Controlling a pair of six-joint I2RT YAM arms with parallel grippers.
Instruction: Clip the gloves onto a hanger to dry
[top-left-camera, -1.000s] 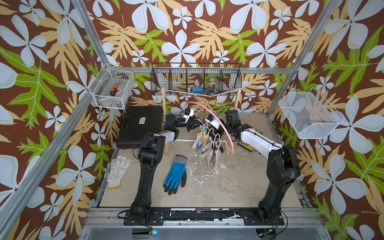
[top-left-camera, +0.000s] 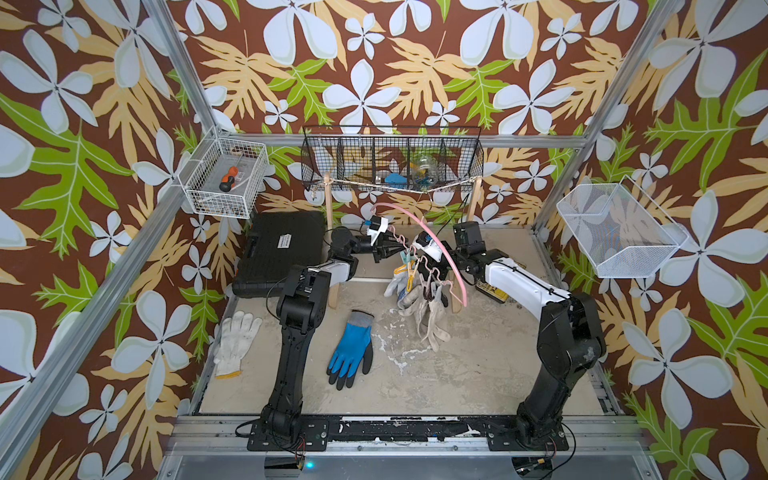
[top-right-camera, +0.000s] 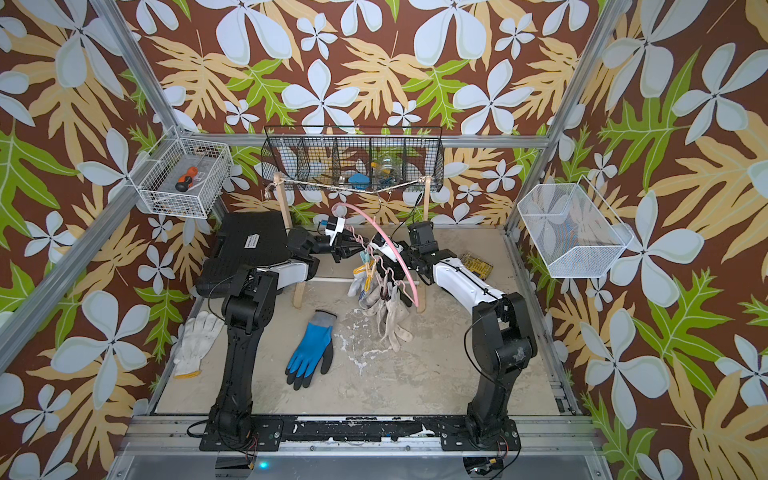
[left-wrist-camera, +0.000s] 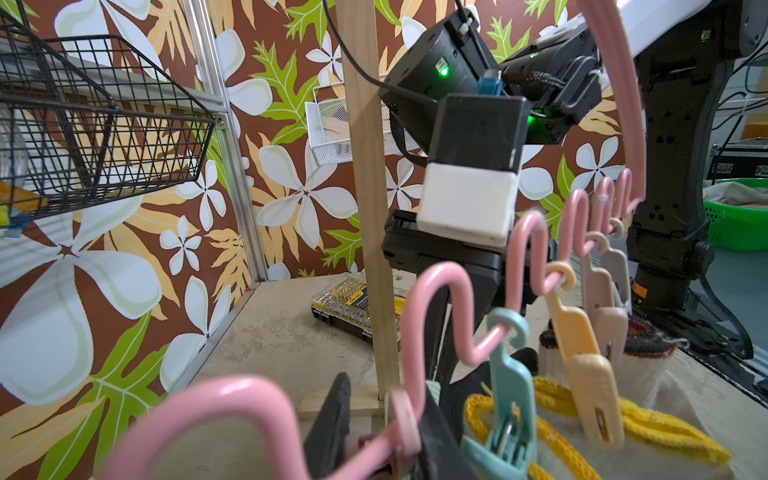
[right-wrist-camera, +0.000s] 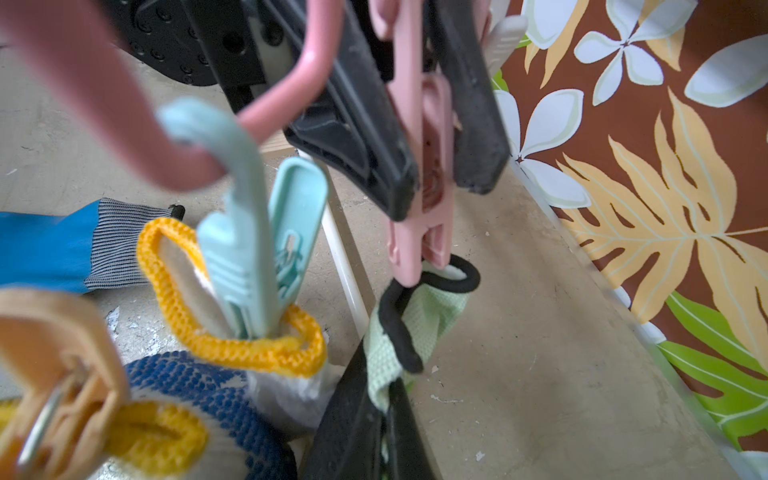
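Observation:
In the right wrist view my left gripper is shut on a pink clip (right-wrist-camera: 409, 248), one finger on each side. The clip's tips meet the black hem of a light green glove (right-wrist-camera: 428, 316). Below, my right gripper is shut, with thin cloth of that glove between its fingertips. A teal clip (right-wrist-camera: 248, 240) holds a yellow-hemmed glove (right-wrist-camera: 292, 352) on the pink hanger (right-wrist-camera: 104, 96). Several clipped gloves (top-left-camera: 424, 312) hang there. A blue glove (top-left-camera: 352, 348) and a white glove (top-left-camera: 237, 342) lie on the table.
A black case (top-left-camera: 280, 254) lies at the back left, and a yellow-black box (left-wrist-camera: 348, 304) at the back right. Wooden posts (left-wrist-camera: 368, 160) support the hanger area. The black wire basket (top-left-camera: 392, 160) is above. Table front is mostly free.
The left arm, the hanger and the loose gloves look the same.

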